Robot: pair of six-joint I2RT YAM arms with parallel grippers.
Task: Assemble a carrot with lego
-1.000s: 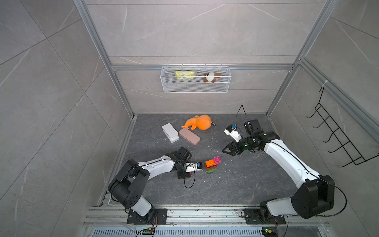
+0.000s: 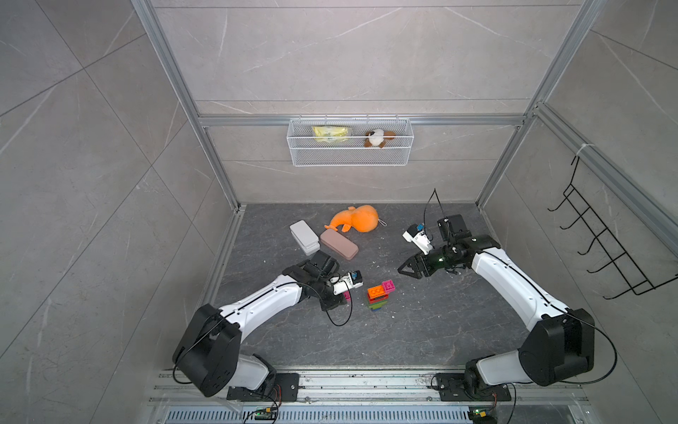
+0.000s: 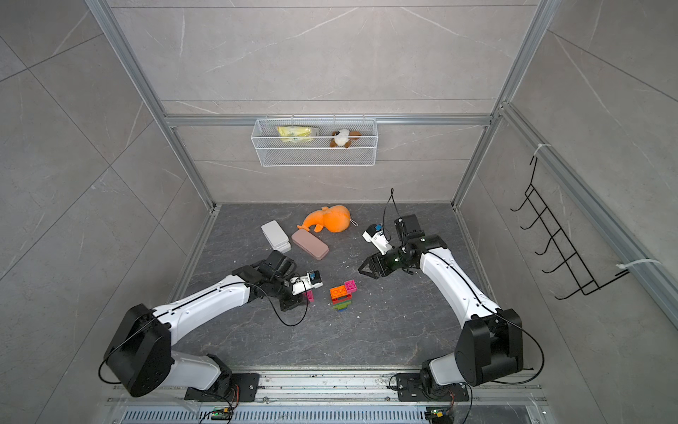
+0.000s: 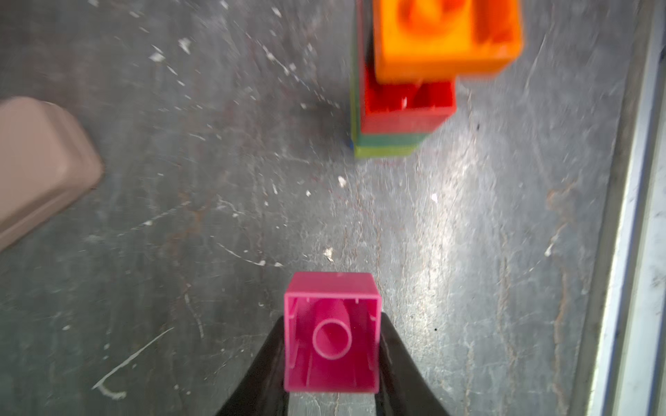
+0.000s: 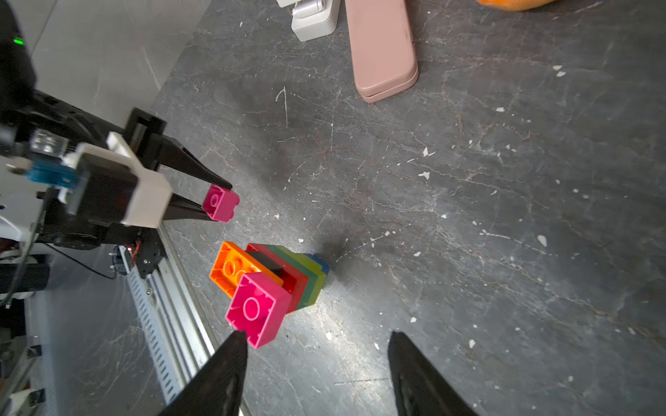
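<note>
A stack of bricks (image 5: 299, 272) stands on the table, layered blue, green, teal and red, with an orange brick (image 5: 239, 269) at one end and a pink brick (image 5: 267, 312) beside it. Seen from above, the pink one (image 2: 388, 285) sits at the stack's far right corner. My left gripper is shut on a second pink brick (image 4: 333, 287), its hollow underside facing the left wrist camera. This brick is raised over the table, left of the stack. My right gripper stands open, right of the stack and farther back, with nothing between its fingers.
A pink case (image 2: 339, 243) and a white case (image 2: 305, 237) lie behind the left arm. Beyond them rests an orange plush toy (image 2: 356, 218). A wire basket (image 2: 350, 156) hangs on the back wall. The table in front of the stack is clear.
My left arm has stretched forward and lifted, and its gripper has risen with the pink brick held in it. The right arm has barely shifted; the stack has stayed put.
</note>
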